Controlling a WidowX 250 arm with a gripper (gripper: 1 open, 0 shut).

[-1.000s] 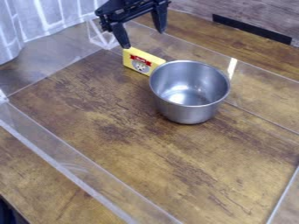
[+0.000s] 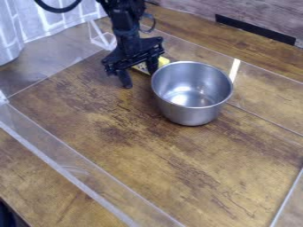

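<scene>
My black gripper is low at the upper middle of the camera view, over a small yellow box, which it mostly hides. Whether its fingers grip the box or stand apart around it I cannot tell. A large steel pot stands just to the lower right of the box.
The wooden table is clear at the front and left, with free room at the right too. A translucent object stands at the top left edge.
My gripper has come down from the top of the view onto the yellow box, now covering most of it. The pot has not moved.
</scene>
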